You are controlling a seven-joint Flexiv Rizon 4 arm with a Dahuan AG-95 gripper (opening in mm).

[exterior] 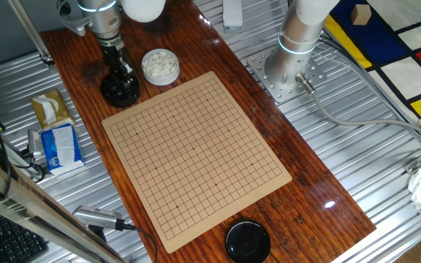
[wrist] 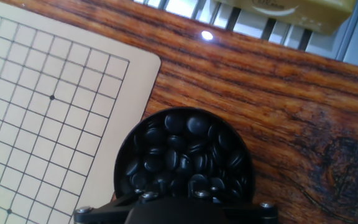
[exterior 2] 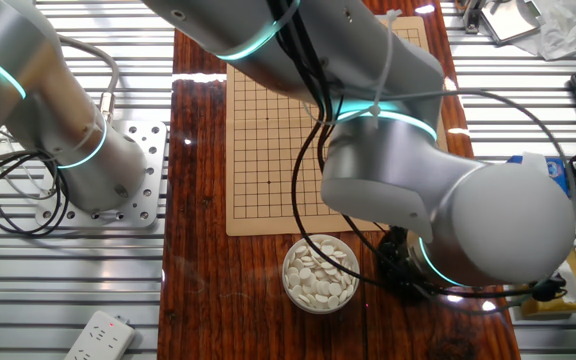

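Note:
In the wrist view a round black bowl (wrist: pixel 122 163) is filled with glossy black stones (wrist: pixel 173 142). My gripper comes in from the bottom edge over the near side of this bowl. Its dark parts blend with the stones, so whether the fingers are apart or closed, or hold a stone, cannot be told. From exterior view 1 the gripper (exterior: pixel 123 71) points down at the black bowl (exterior: pixel 120 93). The pale gridded board (exterior: pixel 196 153) beside it is bare of stones. In exterior view 2 the arm hides the gripper and most of the black bowl.
A white bowl of white stones (exterior: pixel 160 67) stands close beside the black bowl. At the board's opposite end sits a black round dish or lid (exterior: pixel 247 242). Tissue packs (exterior: pixel 63 148) lie off the table's side. The wooden table (exterior: pixel 305 197) is clear near the arm's base.

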